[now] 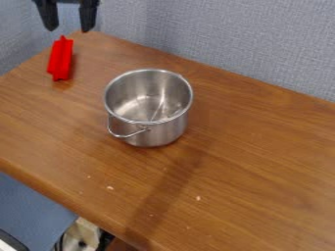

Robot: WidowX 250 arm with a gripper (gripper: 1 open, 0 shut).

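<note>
A red bottle-like object (61,61) lies on the wooden table at the back left. Above it, at the top edge of the view, my dark gripper (67,16) hangs open, its two fingers apart with nothing between them; much of it is out of frame. A steel pot (148,125) with a wire handle stands near the middle of the table, to the right of the red object.
The wooden table (249,176) is clear to the right and front of the pot. A grey textured wall (249,44) runs along the back, and the table's left edge drops away at the lower left.
</note>
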